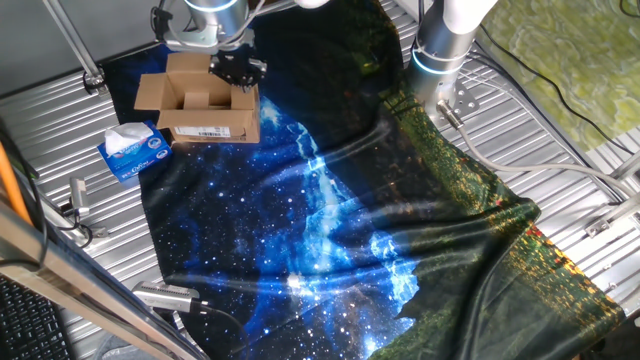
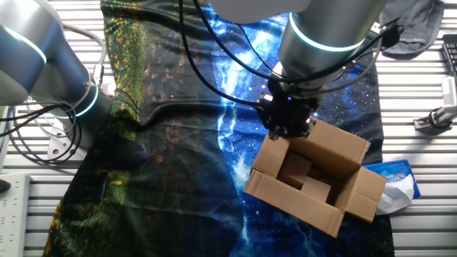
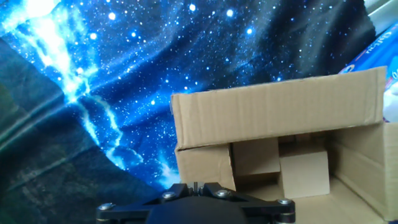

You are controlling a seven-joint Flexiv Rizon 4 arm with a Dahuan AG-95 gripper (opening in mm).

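Note:
An open cardboard box point(image 1: 215, 122) stands on the dark, galaxy-printed cloth, its flaps folded outward. Inside it, two block-like cardboard shapes show in the wrist view, a browner one point(image 3: 256, 157) and a paler one point(image 3: 305, 174). My black gripper is over the edge of the box, its fingertips drawn together with nothing visible between them. Exterior view 2 puts the gripper point(image 2: 287, 133) by the box's upper-left corner, above the flaps; whether it touches the cardboard I cannot tell.
A blue tissue box point(image 1: 135, 155) sits close beside the cardboard box. The wrinkled cloth point(image 1: 330, 230) is otherwise mostly bare. My own arm point(image 1: 440, 65) rises at the cloth's far edge, and a small metal device point(image 1: 168, 297) lies at the near left.

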